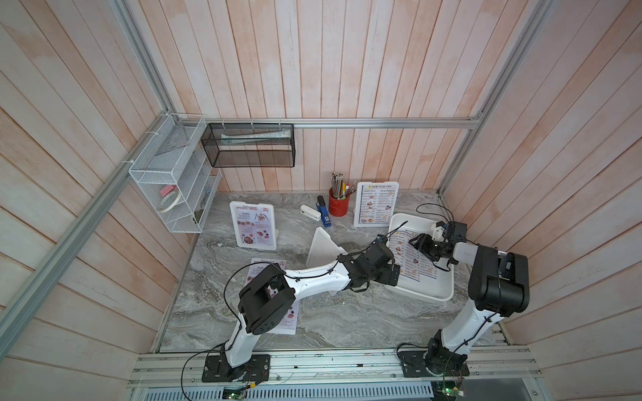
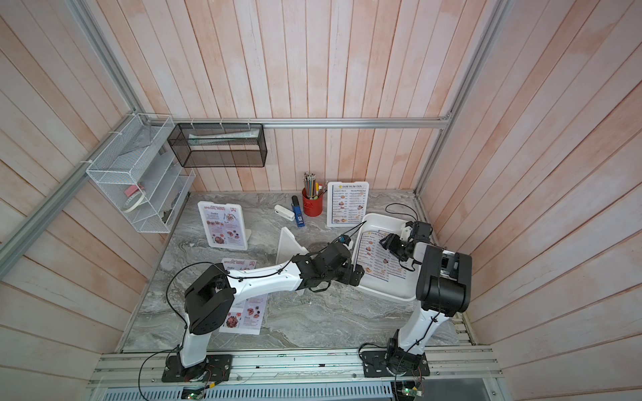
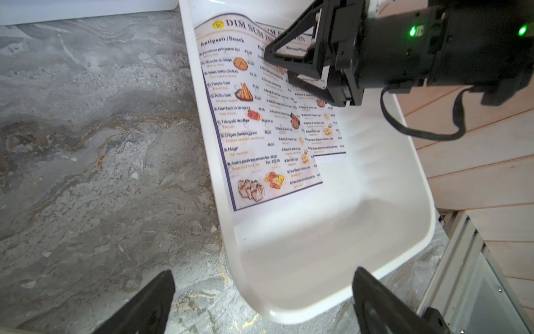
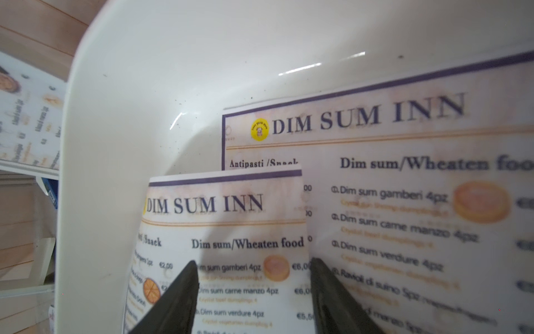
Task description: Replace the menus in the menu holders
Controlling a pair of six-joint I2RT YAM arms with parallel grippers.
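Observation:
Two Dim Sum Inn menu sheets [image 3: 261, 189] lie overlapping in the white tray [image 1: 421, 290] on the right; the top sheet is curled at its upper end. My right gripper is down over the top sheet, fingers apart near its edge; whether it touches paper I cannot tell. My left gripper is open above the tray's left side. A holder with a pink menu [image 1: 252, 224] stands at left, one with a Dim Sum menu [image 1: 376, 204] at back. A white holder piece [image 1: 322, 247] and pink menu sheets [image 2: 244, 317] lie in the middle, partly hidden by my left arm.
A red pen cup [image 1: 338, 204], a white stapler [image 1: 309, 212] and a blue object [image 1: 323, 212] stand or lie at the back. Wire shelves [image 1: 167, 173] hang on the left wall. The front middle counter is clear.

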